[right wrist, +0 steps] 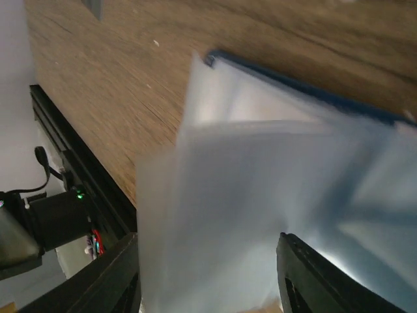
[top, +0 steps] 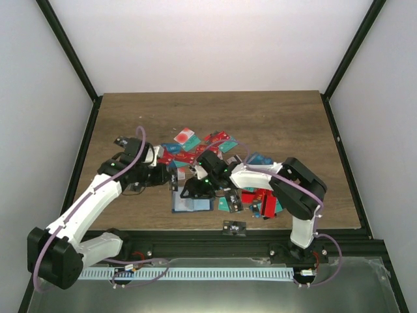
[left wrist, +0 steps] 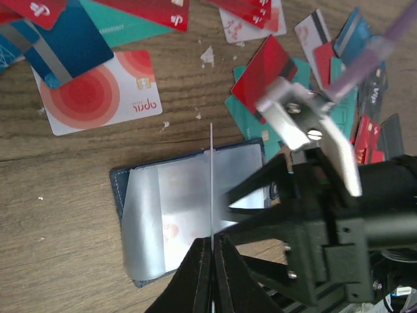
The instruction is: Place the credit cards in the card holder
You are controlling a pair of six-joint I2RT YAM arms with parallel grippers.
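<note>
The open card holder (top: pixel 193 204), dark blue with clear sleeves (left wrist: pixel 179 195), lies on the table. My left gripper (top: pixel 168 175) is shut on a dark card (top: pixel 173 182), held at the holder's upper left; in the left wrist view the card (left wrist: pixel 211 176) shows edge-on as a thin upright line. Over the holder, my right gripper (top: pixel 187 190) is open. In the right wrist view a clear sleeve leaf (right wrist: pixel 228 208) stands up, blurred, in front of and between its parted fingers; whether they touch it, I cannot tell.
Loose red cards (top: pixel 207 151), teal and blue cards lie behind the holder, with another pile (top: pixel 267 203) to its right under my right arm. A dark card (top: pixel 234 227) lies at the front edge. The table's far part is bare.
</note>
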